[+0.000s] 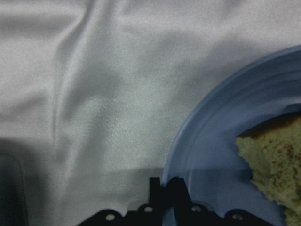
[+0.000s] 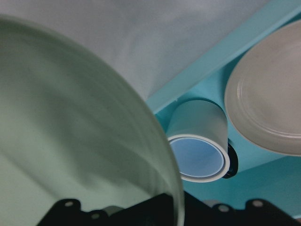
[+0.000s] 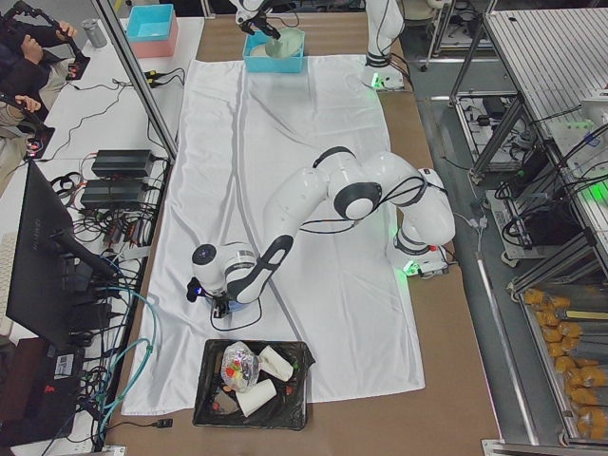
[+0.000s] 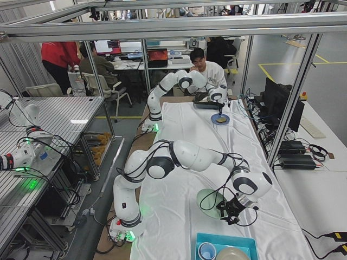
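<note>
A blue plate (image 1: 216,141) with a browned piece of bread or cake (image 1: 273,160) rests on the white cloth. My left gripper is at the plate's rim, its fingers close about it; exactly how far they stand apart is hard to tell. My right gripper is shut on the rim of a pale green plate (image 2: 80,136), held up beside and partly over the turquoise bin (image 4: 222,241). In that bin are a white cup with blue interior (image 2: 197,155) and a beige plate (image 2: 268,94).
A black tray (image 3: 294,408) with a bagged item and white rolls sits at the near end of the table in the camera left view. The middle of the white cloth (image 3: 294,114) is clear.
</note>
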